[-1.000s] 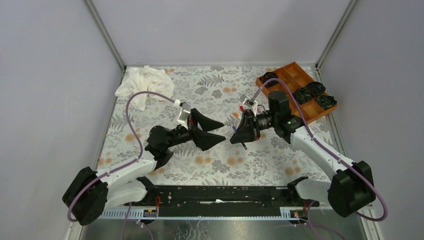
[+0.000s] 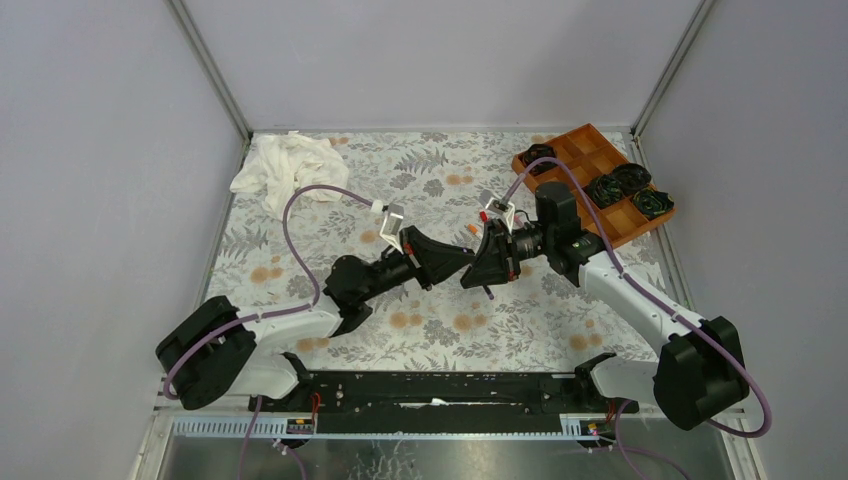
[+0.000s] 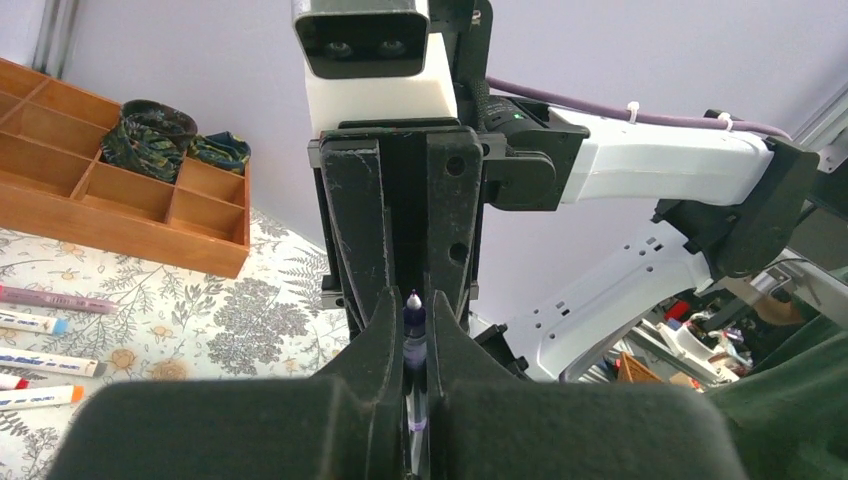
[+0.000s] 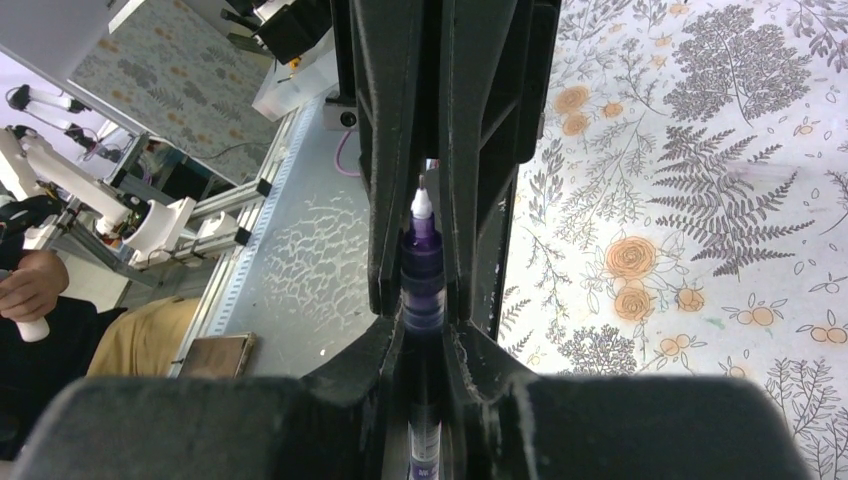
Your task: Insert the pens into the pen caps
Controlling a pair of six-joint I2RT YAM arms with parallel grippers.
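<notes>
In the top view my left gripper [image 2: 440,262] meets my right gripper [image 2: 484,262] near the middle of the table. Both are shut on a purple pen [image 4: 423,285], which stands between the fingertips with its pale pointed tip exposed in the right wrist view. In the left wrist view the pen [image 3: 415,350] shows in the narrow gap between the fingers, largely hidden. Several other pens [image 3: 45,361] lie on the table beyond. Whether a cap is on the purple pen's far end I cannot tell.
A wooden compartment tray [image 2: 590,150] with dark cloth bundles stands at the back right. A white cloth [image 2: 285,170] lies at the back left. The table's left and front middle are mostly clear.
My left gripper has moved right to meet the right gripper and has shut on the purple pen. The right arm has stayed nearly still.
</notes>
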